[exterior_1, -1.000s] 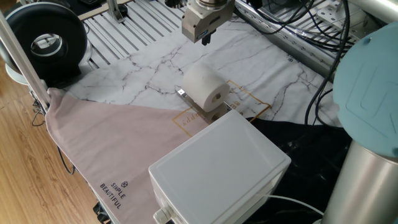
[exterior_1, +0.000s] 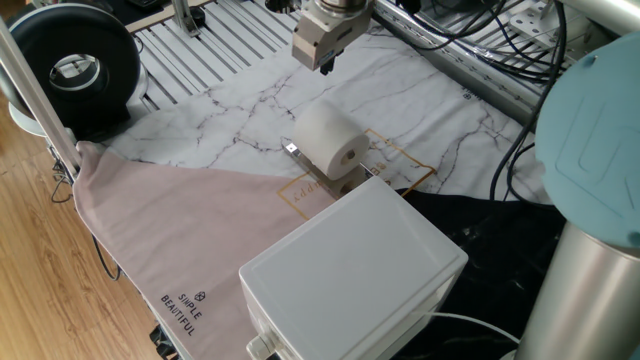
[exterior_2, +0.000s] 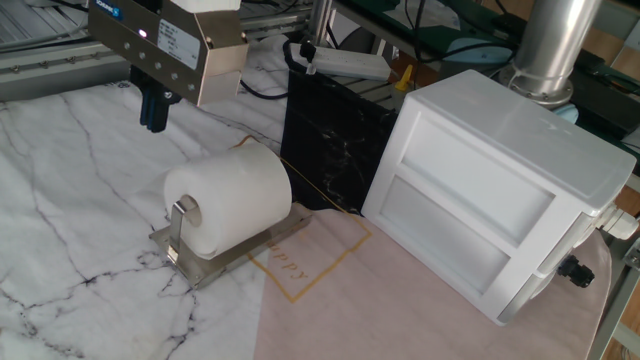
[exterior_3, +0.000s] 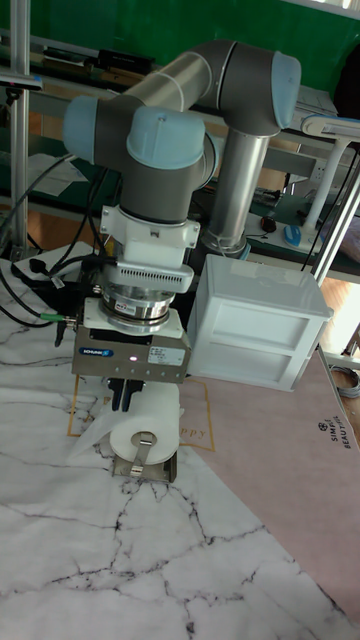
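Observation:
A white paper roll (exterior_2: 240, 196) lies sideways on a metal holder (exterior_2: 204, 268) that stands on the marble-patterned cloth. Above the roll and apart from it, my gripper (exterior_2: 153, 112) points down, its black fingers close together and nothing showing between them. In exterior view 3 the gripper (exterior_3: 126, 410) overlaps the upper part of the roll (exterior_3: 160, 425), and a loose white sheet (exterior_3: 94, 435) spreads out on the roll's left. Exterior view 1 has the gripper (exterior_1: 327, 71) beyond the roll (exterior_1: 331, 138), at the top of the picture.
A white drawer box (exterior_1: 355, 265) stands close to the roll holder, on the pink and black parts of the cloth. Cables (exterior_1: 530, 130) run along the table's edge. A black spool-like ring (exterior_1: 75, 65) sits at the far left corner. Open marble cloth (exterior_3: 138, 565) extends in front of the roll.
My gripper has shifted very slightly to the left and down in exterior view 1. The roll, its holder and the box have stayed put.

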